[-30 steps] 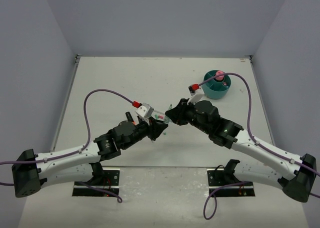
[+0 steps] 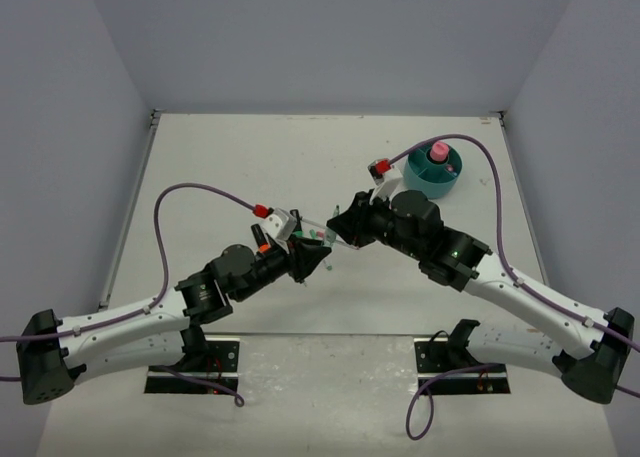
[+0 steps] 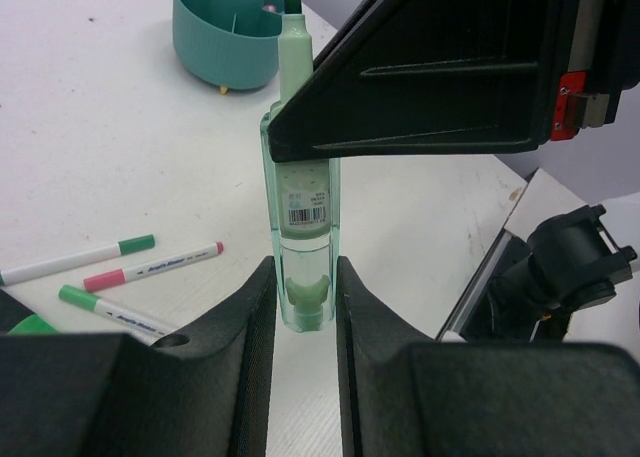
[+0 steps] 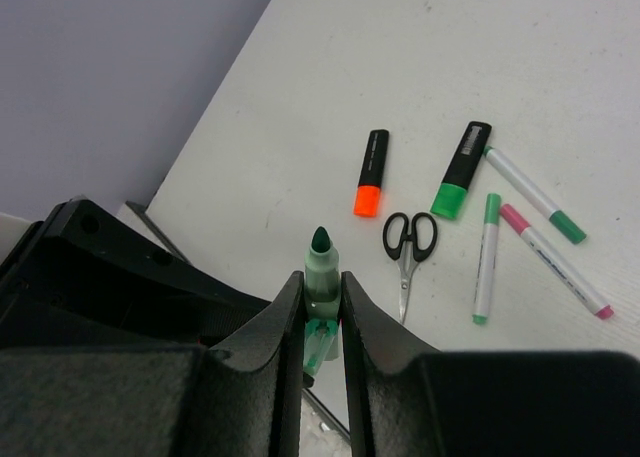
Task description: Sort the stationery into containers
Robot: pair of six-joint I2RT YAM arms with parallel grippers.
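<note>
A pale green translucent tube with a dark green tip [image 3: 293, 27] stands upright between the two grippers. My left gripper is shut on its lower part. From the right, my right gripper is shut on it higher up, and one of its fingers [image 3: 420, 102] covers part of the tube. Lying loose are a green pen [image 4: 486, 259], another green pen [image 4: 535, 194], a pink pen [image 4: 556, 261], a black highlighter with an orange cap [image 4: 371, 172], one with a green cap [image 4: 462, 169], and black-handled scissors [image 4: 408, 247].
A round teal container [image 2: 431, 188] with compartments stands at the back right, a pink item [image 2: 439, 152] inside it. The back and left of the white table [image 2: 220, 162] are otherwise bare. Both arms meet over its middle.
Both grippers have shifted slightly left together, the tube staying between them. The loose stationery and the teal container have not moved.
</note>
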